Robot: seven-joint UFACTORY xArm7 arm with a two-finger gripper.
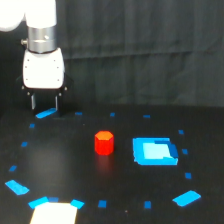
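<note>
At the far left of the dark table my gripper (44,106) points downward, its two fingers apart and nothing visible between them. A blue patch (45,113) lies on the table just below the fingertips. Near the middle sits a red object (104,143) with a roughly six-sided outline, well to the right of my gripper and nearer the camera. To the right of the red object is a flat-looking blue square (138,151) with a pale, uneven middle.
Light-blue slanted patches lie at the front left (16,187) and front right (187,198). A cream square (54,214) is cut off by the bottom edge. Small blue marks dot the table. Between the gripper and the red object the surface looks clear.
</note>
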